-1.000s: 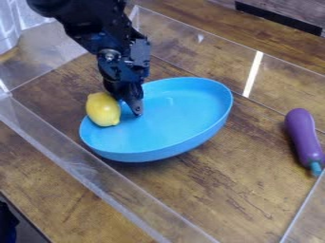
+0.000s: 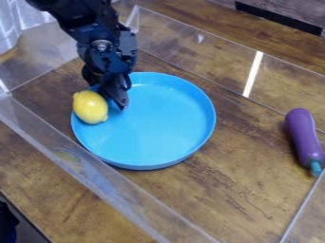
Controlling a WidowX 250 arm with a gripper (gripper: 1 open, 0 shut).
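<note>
A blue plate [image 2: 152, 133] lies on the wooden table with a yellow lemon-like object [image 2: 90, 106] at its left side. My dark gripper [image 2: 106, 84] is over the plate's upper-left rim, its fingertips just to the right of the yellow object. Its fingertips are partly hidden in shadow, and I cannot tell whether anything is between them.
A purple eggplant-like object [image 2: 303, 138] lies at the right. Clear walls run along the table's left and right. Bare wood [image 2: 229, 190] is free to the right of and below the plate.
The plate was raised or tilted a second ago and now lies flatter, shifted left. The yellow object moved left with it, and my gripper moved slightly left.
</note>
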